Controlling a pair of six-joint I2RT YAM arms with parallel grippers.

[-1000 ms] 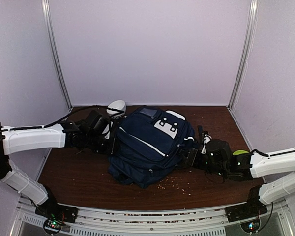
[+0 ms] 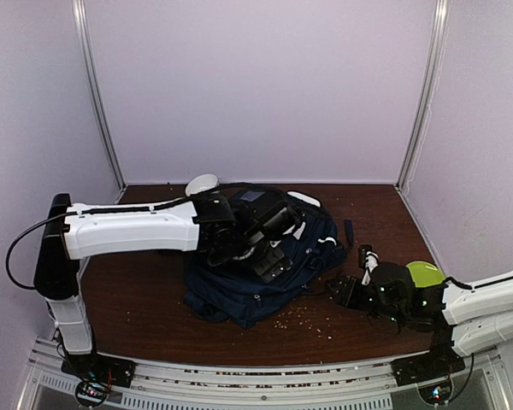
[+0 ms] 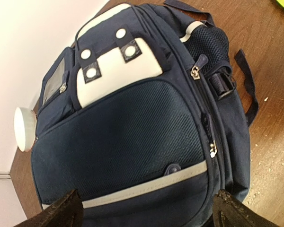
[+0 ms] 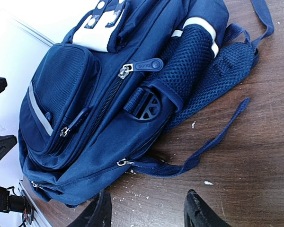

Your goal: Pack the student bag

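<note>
A navy backpack (image 2: 239, 295) lies on its back in the middle of the table, its cream flap (image 3: 118, 71) and mesh front pocket facing up. Above it hangs my left gripper (image 2: 278, 266), open, its fingertips (image 3: 68, 210) wide apart and nothing held between them. On the bag's right side, the main zip's puller (image 4: 149, 65) and a lower zip with a long strap (image 4: 173, 169) show in the right wrist view. Just right of the bag my right gripper stands part open over bare table, the strap lying a little beyond its fingertips.
Behind the bag at the left is a white bowl or cup (image 2: 202, 184). A lime-green round item (image 2: 425, 273) sits at the right, partly behind the right arm. Small crumbs (image 2: 303, 323) are scattered in front of the bag.
My left arm has lifted and swung right from the bag's left side to above it. The right gripper has drawn slightly right, away from the bag. The bag has barely shifted.
</note>
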